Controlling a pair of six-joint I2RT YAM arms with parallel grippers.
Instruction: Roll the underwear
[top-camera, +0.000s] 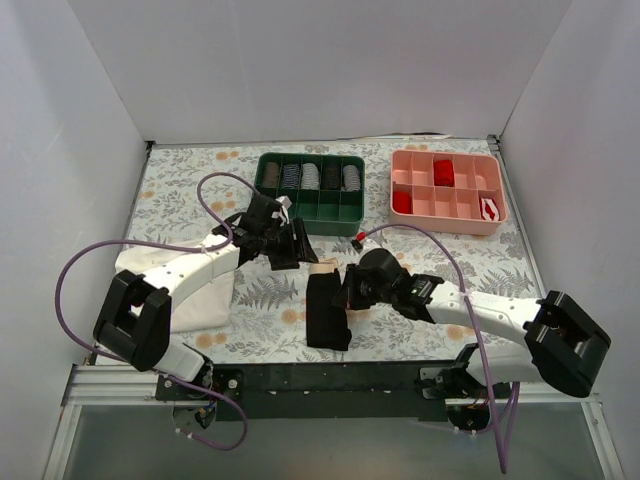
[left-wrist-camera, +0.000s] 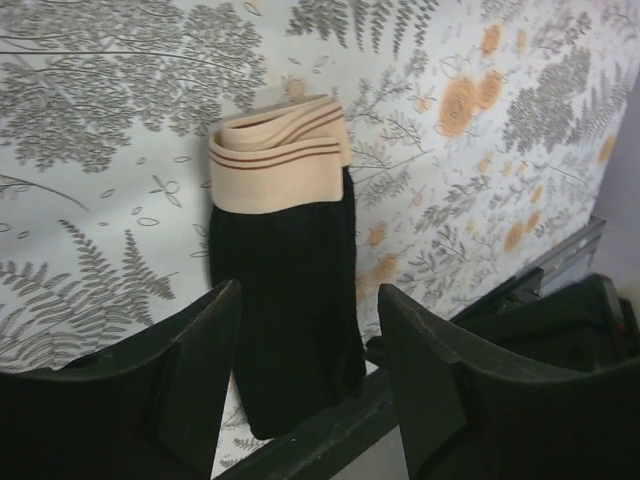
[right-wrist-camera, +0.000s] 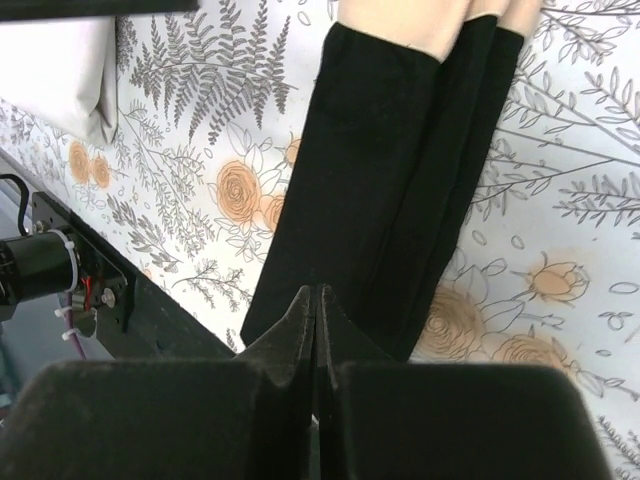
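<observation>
The black underwear (top-camera: 324, 312) lies folded into a long narrow strip on the patterned table, its short sides toward the front and back. Its beige waistband (left-wrist-camera: 275, 165), with thin dark stripes, is at the far end. Over by that end, to the left, my left gripper (top-camera: 289, 262) hovers part open; its fingers (left-wrist-camera: 205, 335) have the black cloth below and between them in view but do not hold it. My right gripper is shut above the strip's right side, and nothing shows between its fingers. Layered folds run along the strip's right edge.
At the back stands a green divided box (top-camera: 325, 213) with several rolled items. A pink divided box (top-camera: 440, 222) to its right holds red items. White cloth (top-camera: 205, 305) lies at the left. Purple cables hang from both arms.
</observation>
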